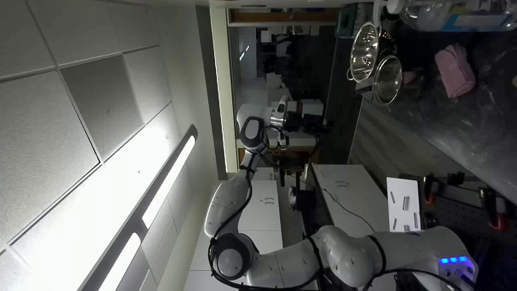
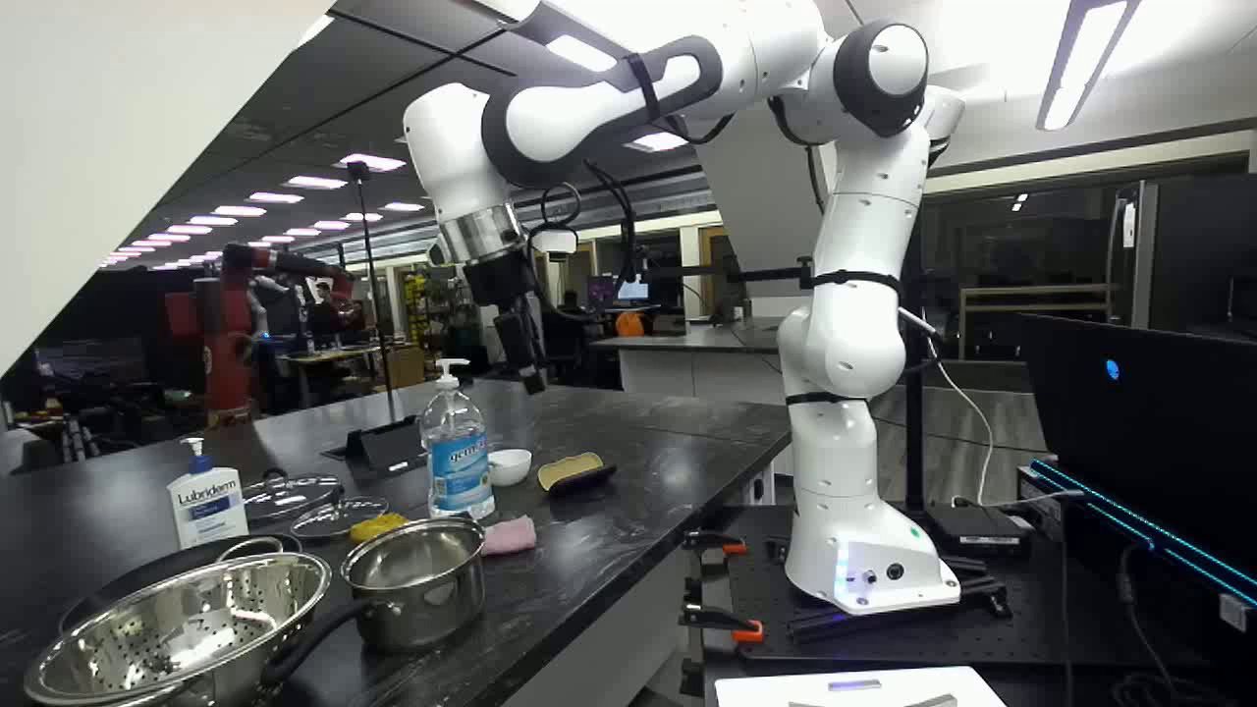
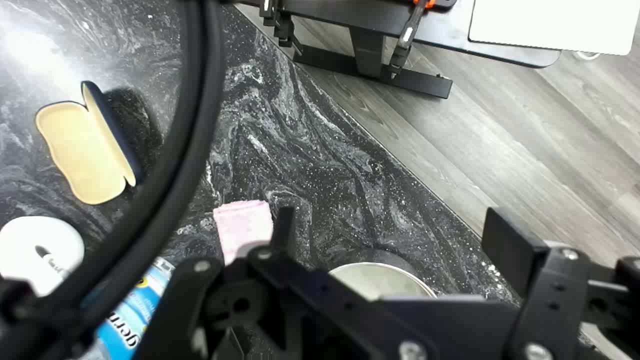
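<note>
High above the dark countertop, my gripper stands open, its two black fingers (image 3: 507, 249) wide apart and nothing between them. Below in the wrist view are a folded pink cloth (image 3: 243, 225) and the rim of a metal pot (image 3: 381, 279), partly hidden by the gripper body. An open glasses case (image 3: 84, 150) with a yellow lining lies to the left, near a white bowl (image 3: 42, 246) that has a dark marker-like item in it. In the second exterior view, the gripper (image 2: 536, 383) points downward above and behind the clear pump bottle (image 2: 457, 454).
A steel colander (image 2: 177, 613) sits beside the pot (image 2: 418, 577), near a lotion bottle (image 2: 210, 501), glass lids (image 2: 342, 516) and a yellow cloth (image 2: 377, 525). Bare countertop (image 2: 660, 430) extends right of the glasses case. Clamps (image 2: 725, 625) line the robot's stand.
</note>
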